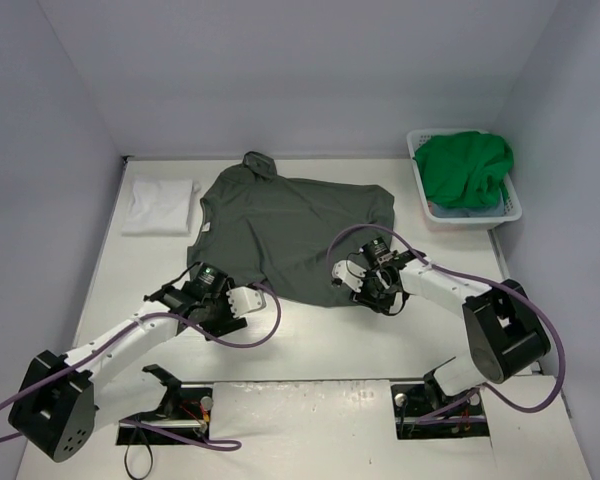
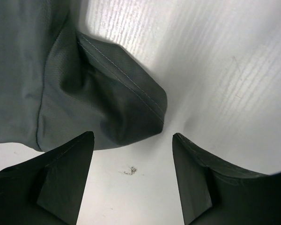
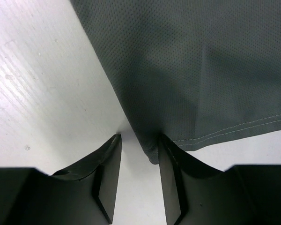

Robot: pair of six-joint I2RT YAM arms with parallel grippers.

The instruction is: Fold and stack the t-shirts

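A dark grey-green t-shirt (image 1: pixel 290 220) lies spread on the white table. My left gripper (image 1: pixel 226 308) is at its lower left; in the left wrist view its open fingers straddle a folded corner (image 2: pixel 136 108) of the shirt from above, with nothing held. My right gripper (image 1: pixel 365 290) is at the lower right; in the right wrist view its fingertips are part open at the shirt's hem corner (image 3: pixel 151 153), the right finger touching the cloth. Whether cloth is pinched is not clear.
A folded white cloth (image 1: pixel 160 205) lies at the back left. A white basket (image 1: pixel 512 210) holding green cloth (image 1: pixel 465 165) stands at the back right. The table's front strip (image 1: pixel 310 345) is clear.
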